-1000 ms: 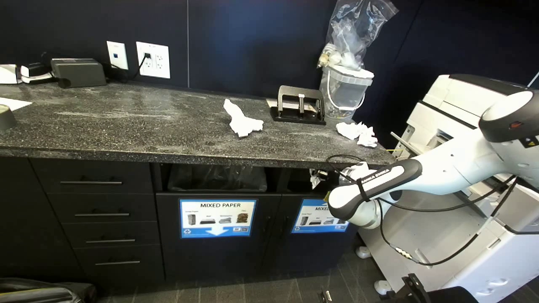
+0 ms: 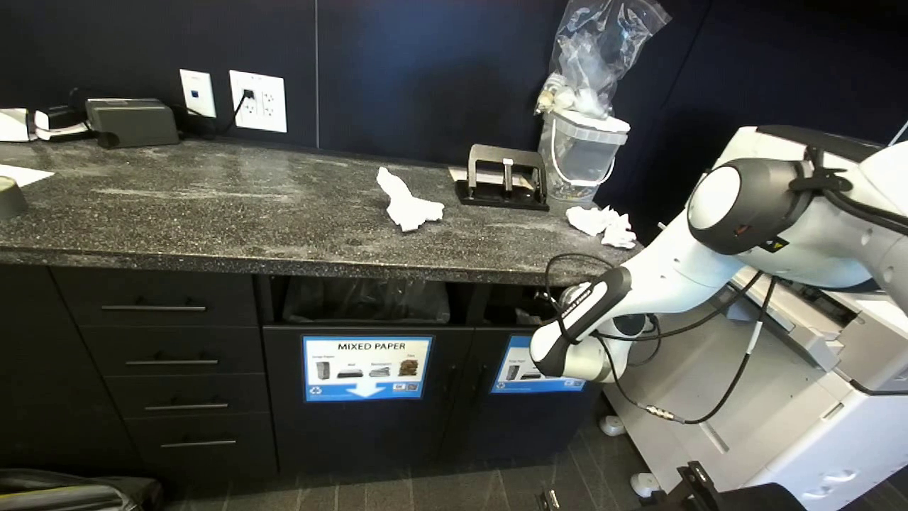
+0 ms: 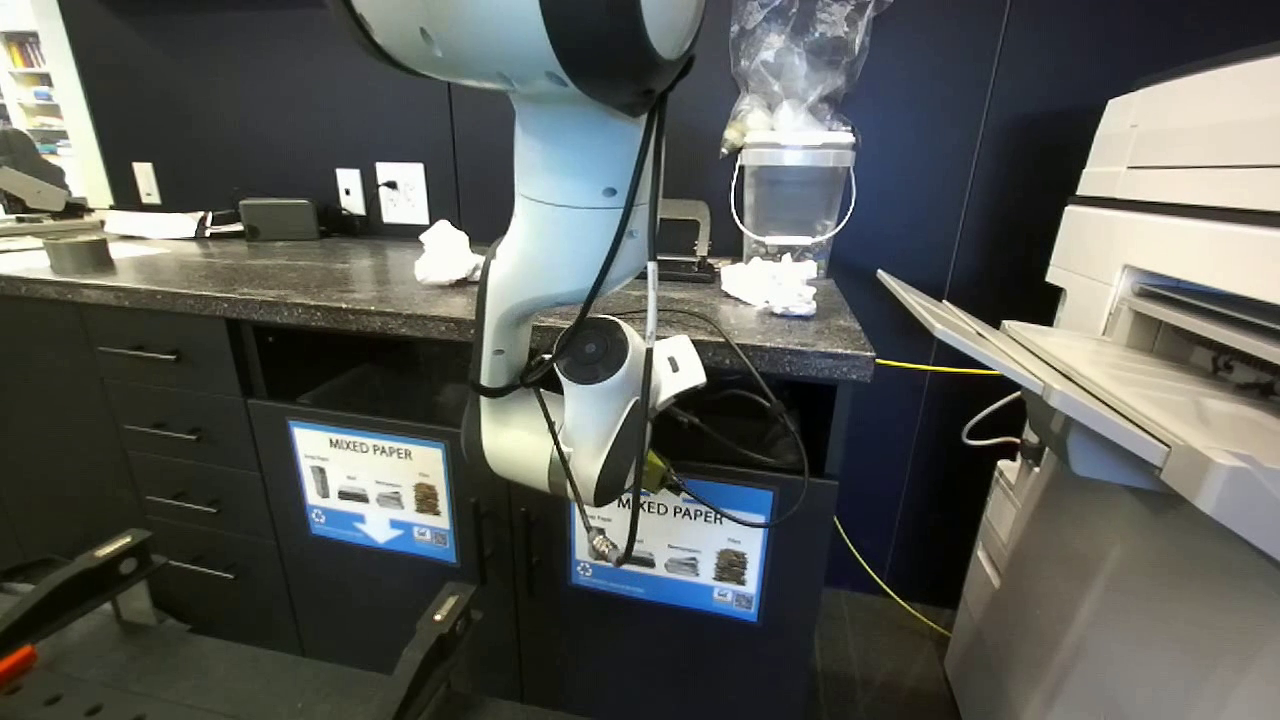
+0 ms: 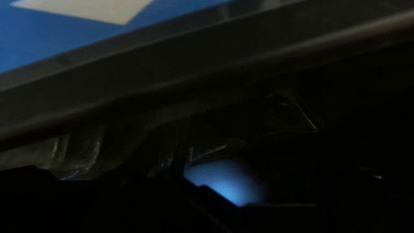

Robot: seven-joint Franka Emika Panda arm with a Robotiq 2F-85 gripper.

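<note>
Two crumpled white papers lie on the counter: one near the middle [image 2: 408,204], the other [image 2: 602,225] by its right end. My arm [image 2: 587,311] reaches down to the right-hand bin opening under the counter, its hand hidden inside. A small pale patch [image 2: 529,316] shows in that opening; what it is cannot be told. The wrist view is mostly dark, with the bin's edge [image 4: 174,66] crossing it, shiny folds of bag [image 4: 81,155] below, and a blurred bluish-white patch [image 4: 225,180]. The gripper's fingers cannot be made out clearly there.
A black hole punch [image 2: 506,179] and a clear bucket [image 2: 583,153] with a plastic bag on top stand at the counter's back right. Left of my arm is another bin opening [image 2: 366,299]. A printer [image 3: 1152,396] stands on the right.
My arm has shifted left, with its hand going deeper into the right-hand opening. A pale crumpled shape at that opening is no longer visible in the same place. The papers on the counter have not moved.
</note>
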